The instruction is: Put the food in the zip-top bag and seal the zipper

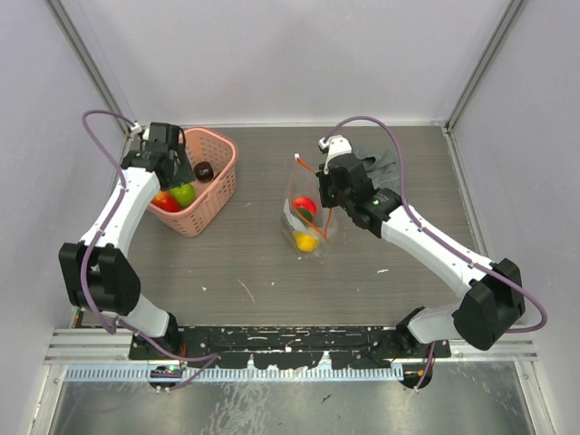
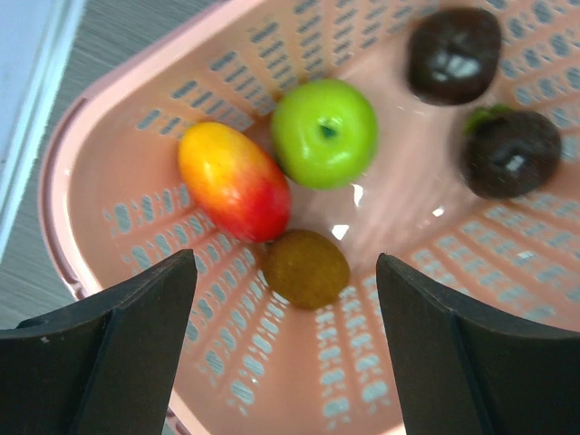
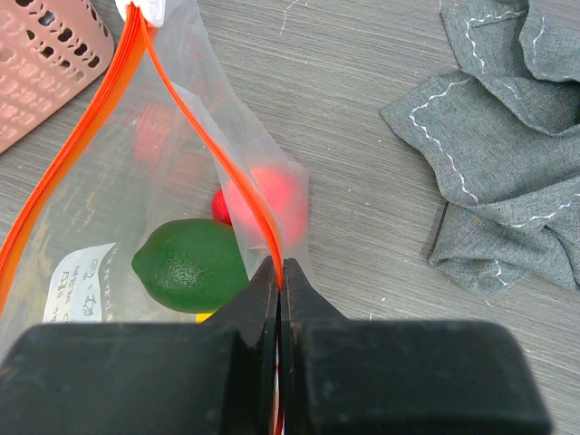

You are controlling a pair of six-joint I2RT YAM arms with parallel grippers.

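My left gripper stands open over the pink basket [image 1: 207,204]. In the left wrist view it holds a red-yellow fruit [image 2: 233,181], a green apple [image 2: 324,134], a brownish round fruit [image 2: 305,268] and dark items [image 2: 510,154]. The clear zip bag [image 1: 299,227] stands mid-table with red, green [image 3: 189,266] and yellow food inside. My right gripper is shut on the bag's orange-edged top.
A grey cloth [image 3: 489,163] lies right of the bag, behind the right arm. The table [image 1: 245,281] is clear toward the front. White walls surround the workspace.
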